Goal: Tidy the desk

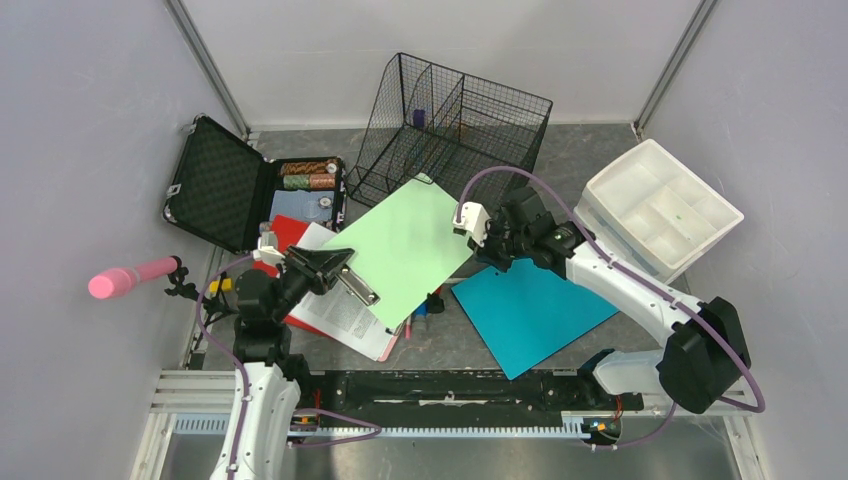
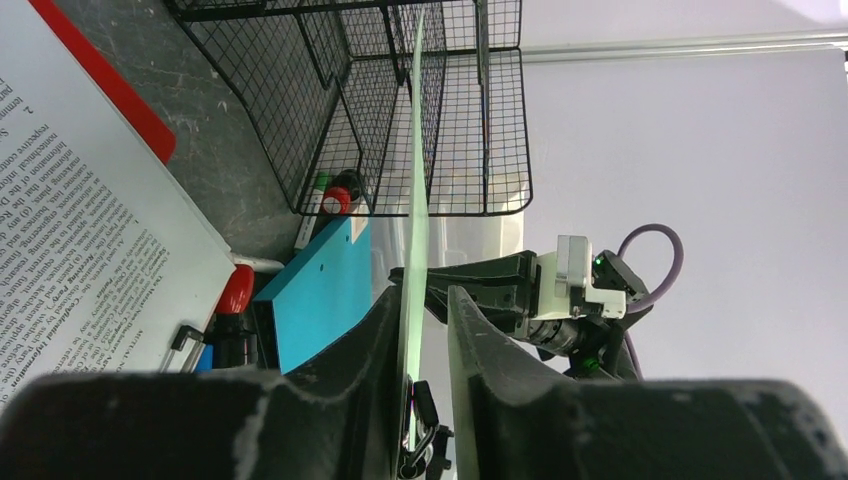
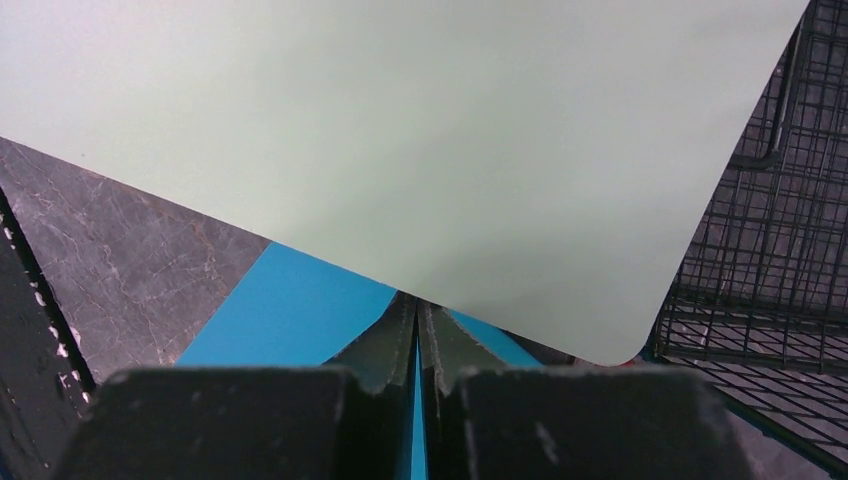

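Note:
A pale green clipboard (image 1: 415, 240) with a metal clip is held up over the desk between my two arms. My left gripper (image 1: 346, 264) is at its clip end. In the left wrist view, the clipboard (image 2: 415, 200) stands edge-on between parted fingers, with a gap toward the right-hand finger. My right gripper (image 1: 478, 254) is at the opposite side, shut without the clipboard between its fingers; the fingertips (image 3: 407, 305) meet under the clipboard's edge in the right wrist view. White printed papers (image 1: 345, 300) and a red folder (image 1: 288, 232) lie beneath the left gripper.
A black wire rack (image 1: 470, 120) with dividers stands at the back. A blue board (image 1: 535, 310) lies front right, beside a white compartment box (image 1: 660, 205). An open black case (image 1: 215, 185) sits at left. Pens and a blue-and-red item (image 1: 421, 308) lie under the clipboard.

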